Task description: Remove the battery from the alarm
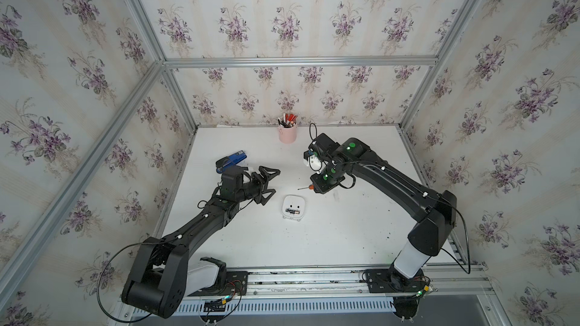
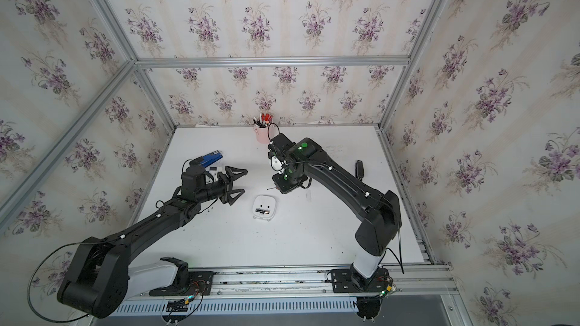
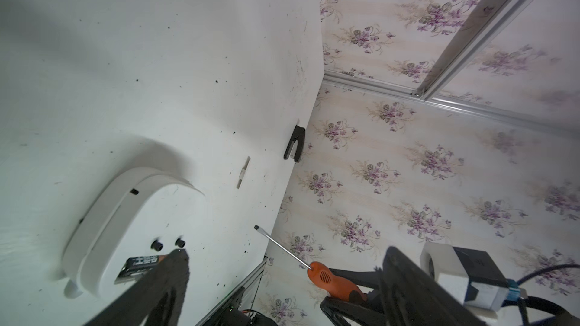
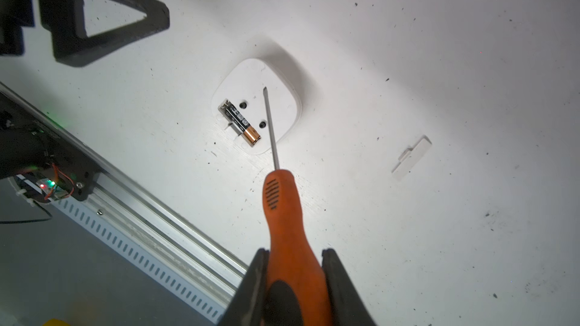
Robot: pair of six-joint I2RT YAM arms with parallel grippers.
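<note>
The white alarm (image 1: 293,200) lies back-up near the middle of the table. In its uncovered slot sits a battery (image 4: 240,122), black with a copper end. My right gripper is shut on the orange handle of a screwdriver (image 4: 282,223). Its metal shaft points toward the alarm in the right wrist view and, seen from above, hovers just behind and to the right of it. To the left of the alarm my left gripper (image 1: 273,183) stands open, with nothing between its fingers.
A detached white battery cover (image 4: 412,155) lies on the table to the alarm's right. The blue stapler (image 1: 231,160) rests at the left, and a pink cup of tools (image 1: 287,133) stands at the back. Bare table surrounds the alarm.
</note>
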